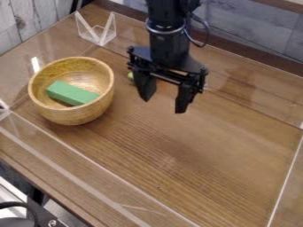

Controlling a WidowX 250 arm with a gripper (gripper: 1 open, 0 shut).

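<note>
A black robot gripper [164,89] hangs over the middle of the wooden table [190,168], its fingers spread apart with no object visible between them. To its left is a yellowish round bowl [83,113] with a green block [73,96] lying inside it. A small green object [134,77] is partly hidden behind the gripper.
A clear V-shaped holder [97,27] stands at the back left. Black cabling [24,213] shows at the bottom left corner. The front and right of the table are clear.
</note>
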